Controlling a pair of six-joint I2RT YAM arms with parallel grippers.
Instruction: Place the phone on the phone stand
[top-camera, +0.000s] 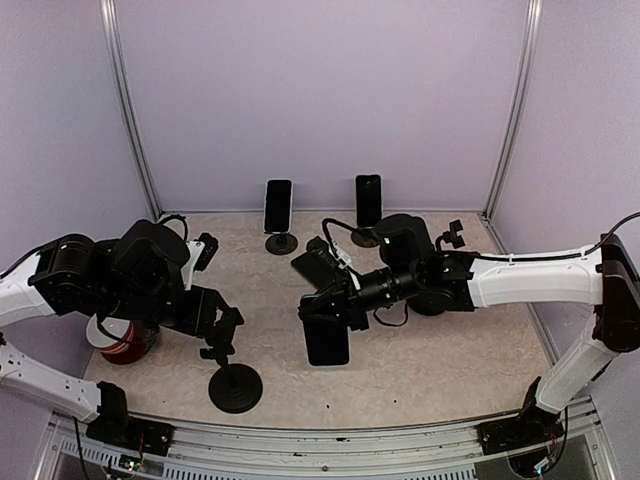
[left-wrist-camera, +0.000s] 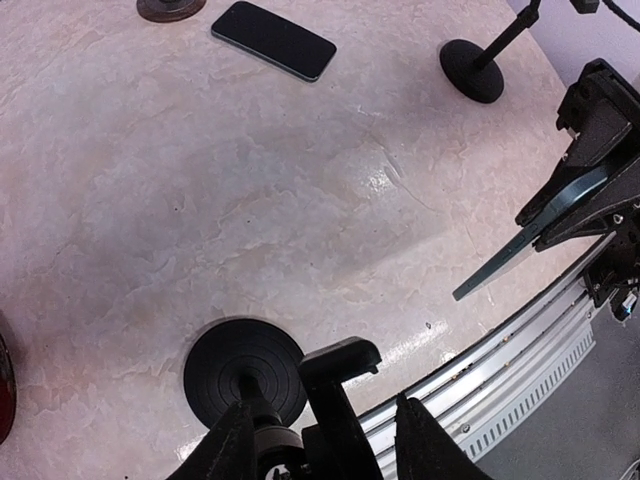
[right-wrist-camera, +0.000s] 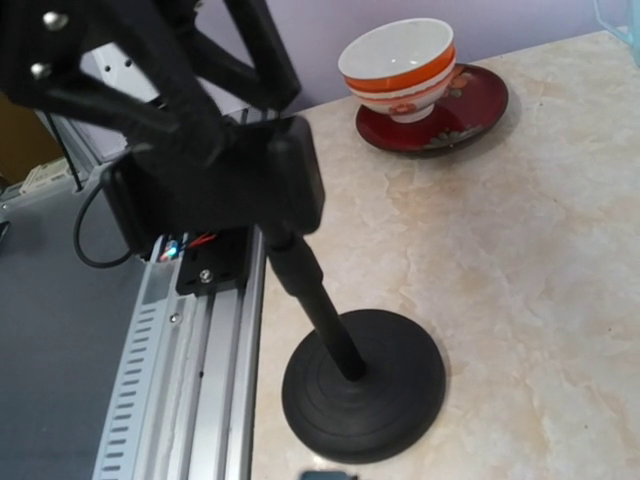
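My right gripper (top-camera: 330, 300) is shut on a dark phone (top-camera: 326, 340), held upright at the centre front; in the left wrist view the phone (left-wrist-camera: 494, 262) appears edge-on at right. An empty phone stand (top-camera: 235, 388) stands at front left. My left gripper (top-camera: 215, 320) is part open at that stand's head (left-wrist-camera: 338, 362), its fingers on either side; whether they touch it is unclear. The right wrist view shows the stand's base (right-wrist-camera: 365, 410) and the left gripper above its pole.
Two stands at the back hold phones (top-camera: 278, 205) (top-camera: 368, 195). Another phone (left-wrist-camera: 273, 40) lies flat on the table. Another stand (left-wrist-camera: 470, 75) is at the right. A bowl (right-wrist-camera: 398, 60) on a red plate sits at the left. The table middle is fairly clear.
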